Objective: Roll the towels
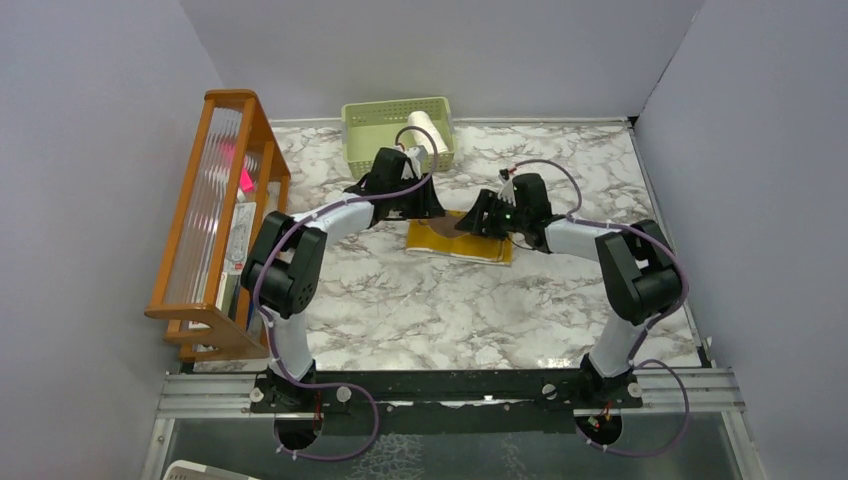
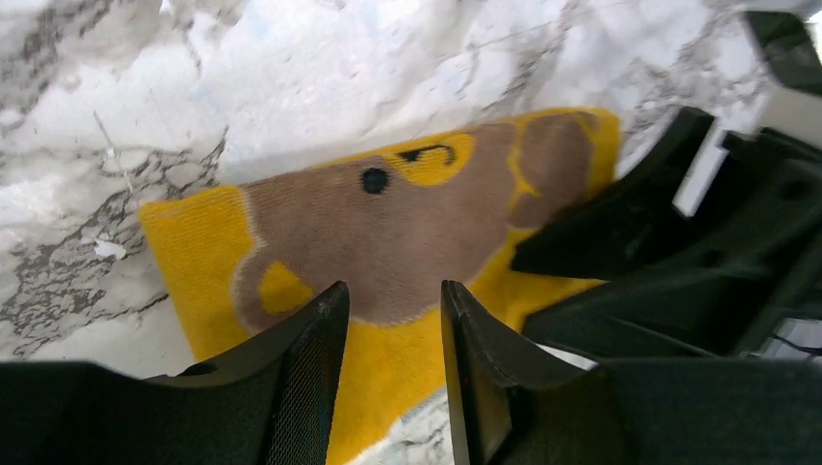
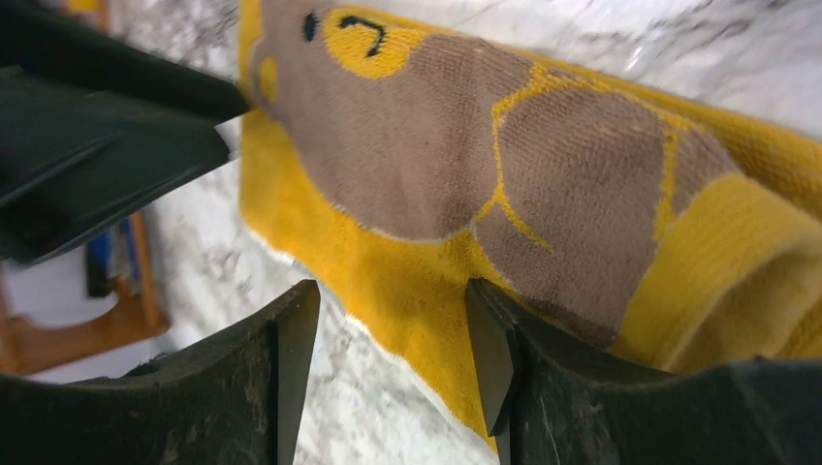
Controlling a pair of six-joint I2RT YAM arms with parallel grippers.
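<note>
A folded yellow towel with a brown animal figure lies flat on the marble table. In the left wrist view the same towel stretches across the middle. My left gripper hangs over its left part, fingers apart and nothing between them. Over the towel's right part is my right gripper, also with spread fingers and empty. The right wrist view shows the towel's right end curled up in a loose fold. Parts of the towel are hidden under both grippers in the top view.
A green basket at the back holds a rolled white towel. On the left stands a wooden shelf. The two grippers are close together over the towel. Front and right of the table are clear.
</note>
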